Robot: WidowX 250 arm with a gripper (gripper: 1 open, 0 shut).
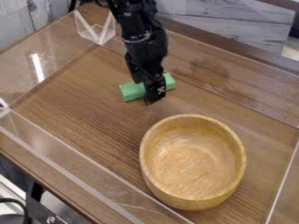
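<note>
The black gripper (145, 80) reaches down from the top of the view over a green block (131, 93) lying on the wooden table near its middle. Its open fingers are at the block, one in front of it, partly covering it. Whether they touch it cannot be told.
A tan round bowl (191, 159) occupies the lower right of the table. The left side and upper right of the table are clear. A dark cable (12, 203) shows at the bottom left corner.
</note>
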